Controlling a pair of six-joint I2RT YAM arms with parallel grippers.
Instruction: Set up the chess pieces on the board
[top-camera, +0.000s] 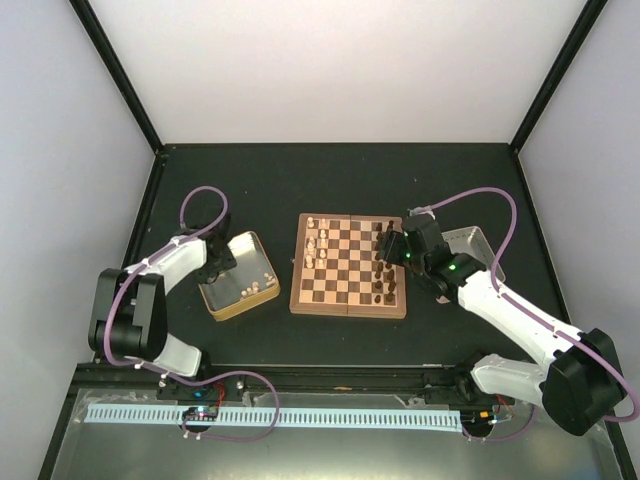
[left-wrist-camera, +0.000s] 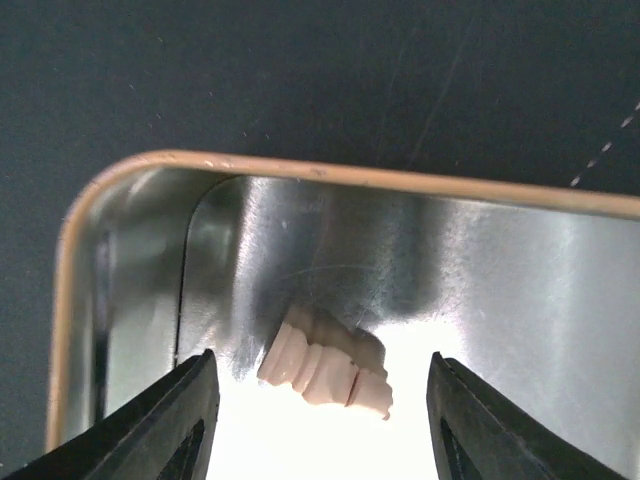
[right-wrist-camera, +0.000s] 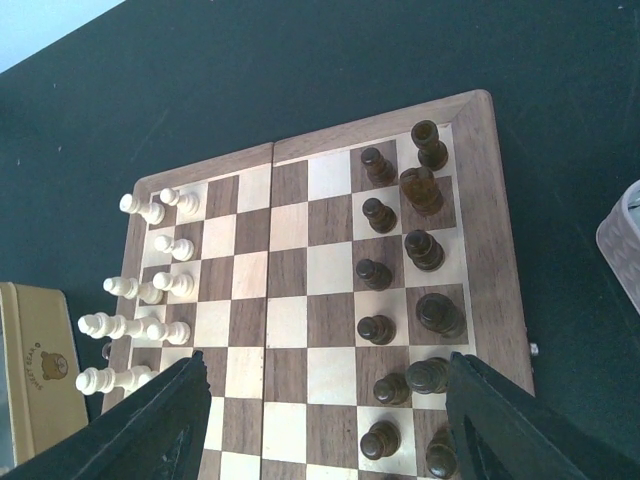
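A single white piece (left-wrist-camera: 328, 370) lies on its side on the floor of the metal tray, near one corner. Above it my left gripper is open, one finger on each side of the piece in view, touching nothing. The chessboard (right-wrist-camera: 307, 265) carries dark pieces (right-wrist-camera: 425, 250) standing along its right side, and white pieces (right-wrist-camera: 175, 248) along its left. Over the board, my right gripper is open too, with no piece between its fingers; they cover part of the near squares.
More white pieces (top-camera: 251, 290) lie in the near part of the tan-rimmed tray (top-camera: 245, 309). A pale container (top-camera: 470, 238) stands right of the board, partly behind the right arm. The dark table beyond the board is clear.
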